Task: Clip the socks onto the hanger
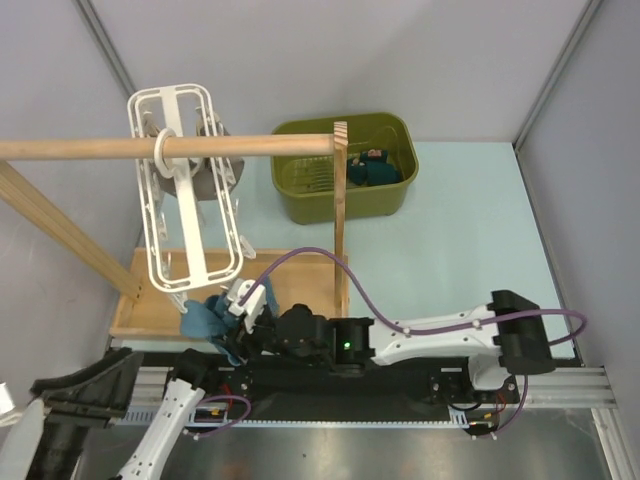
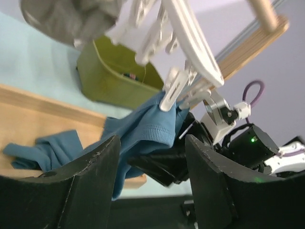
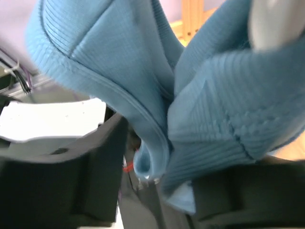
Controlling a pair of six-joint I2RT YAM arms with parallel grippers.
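Observation:
A blue sock (image 1: pixel 205 320) hangs below the near end of the white hanger (image 1: pixel 193 230). In the left wrist view, a white clip (image 2: pixel 174 90) lies against the upper part of the sock (image 2: pixel 157 125). My right gripper is at the sock's lower part, its fingers apart with folded cloth (image 3: pixel 159 169) between them. Whether they touch the cloth on both sides cannot be made out. My left gripper is off to the near left, fingers spaced apart; the sock appears beyond the gap, not visibly pinched.
A wooden rack bar (image 1: pixel 270 146) carries the hanger above a wooden base (image 1: pixel 300 285). Grey socks (image 2: pixel 76 21) hang on its far side. A green bin (image 1: pixel 300 208) with dark socks stands behind. Free table (image 1: pixel 460 240) lies to the right.

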